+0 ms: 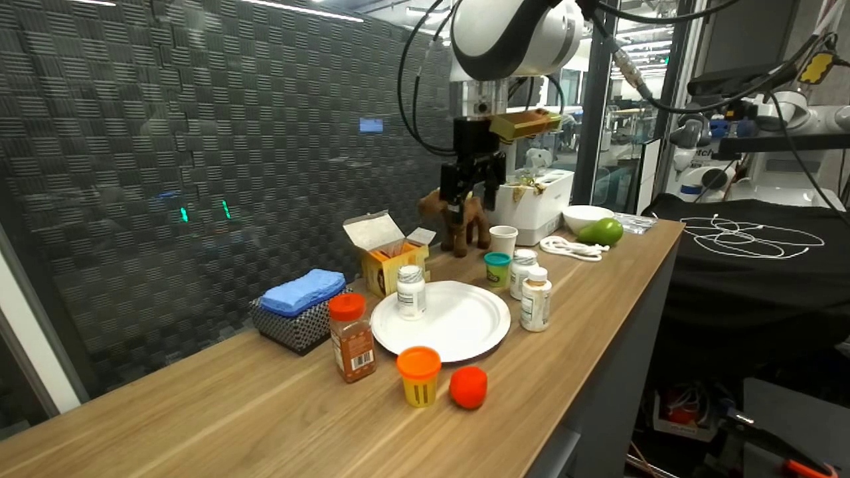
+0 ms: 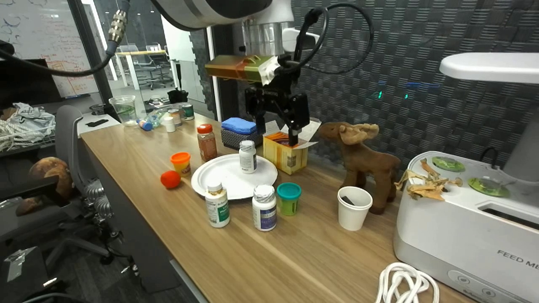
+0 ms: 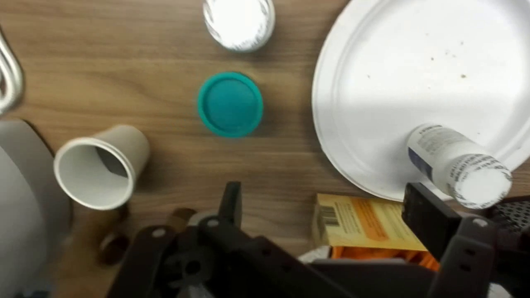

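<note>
On the white plate (image 1: 466, 318) a white pill bottle (image 1: 411, 293) stands upright, close to the rim on the box side; the wrist view shows this bottle (image 3: 447, 159) beyond one fingertip, apart from it. My gripper (image 2: 276, 132) hangs in the air, open and empty, higher than the bottle and near the yellow box (image 2: 286, 154). Two more pill bottles, one with a purple label (image 2: 265, 208) and one with a green label (image 2: 217, 206), stand on the table off the plate, beside a teal-lidded tub (image 3: 230, 104).
A white paper cup (image 2: 352, 209), a brown plush moose (image 2: 366, 151) and a white planter (image 2: 444, 222) crowd the far end. A spice jar (image 1: 351, 338), an orange-lidded tub (image 1: 419, 376) and a red ball (image 1: 468, 387) stand at the plate's near side. The front table edge is clear.
</note>
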